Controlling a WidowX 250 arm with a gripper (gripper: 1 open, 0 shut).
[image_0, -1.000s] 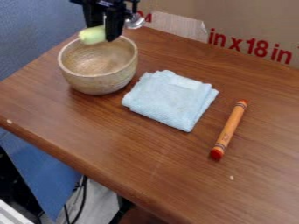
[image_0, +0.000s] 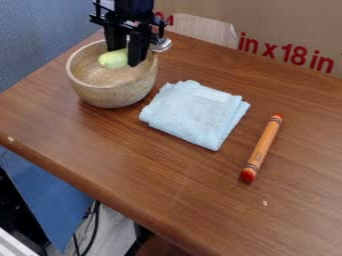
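The black gripper (image_0: 126, 46) is over the wooden bowl (image_0: 110, 88) at the upper left, its fingers reaching down into the bowl's mouth. A pale green cylindrical object (image_0: 114, 60) is at the fingers, low inside the bowl; it appears to be held, though whether it rests on the bowl's floor is hidden.
A folded light-blue cloth (image_0: 194, 112) lies right of the bowl. An orange crayon-like stick (image_0: 262, 150) lies farther right. A cardboard box (image_0: 283, 40) stands behind. The wooden table's (image_0: 160, 200) front part is clear, and a silver part (image_0: 162, 44) sits on the gripper's right side.
The gripper and the green object have moved down into the bowl. The cloth and the orange stick have stayed put.
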